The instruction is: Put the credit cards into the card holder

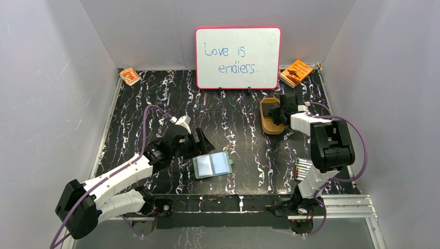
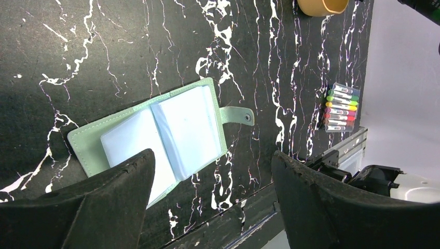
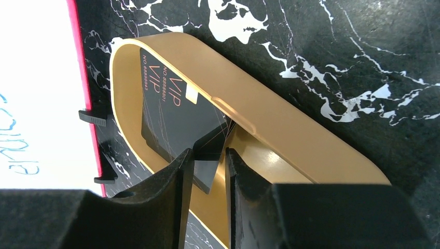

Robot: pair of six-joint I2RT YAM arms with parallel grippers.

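Observation:
Black credit cards (image 3: 171, 119) marked VIP lie tilted in a tan oval tray (image 3: 296, 135) at the right of the table. The fingertips of my right gripper are down at the cards' lower edge, a small gap between them; whether a card is between is unclear. The green card holder (image 2: 85, 142), with pale sleeves, lies open at the front centre. My left gripper hangs open just above and behind it, with nothing between its fingers.
A whiteboard (image 1: 238, 56) stands at the back, between two orange books (image 1: 294, 72). A box of markers (image 2: 340, 108) lies at the front right. The middle of the table is clear.

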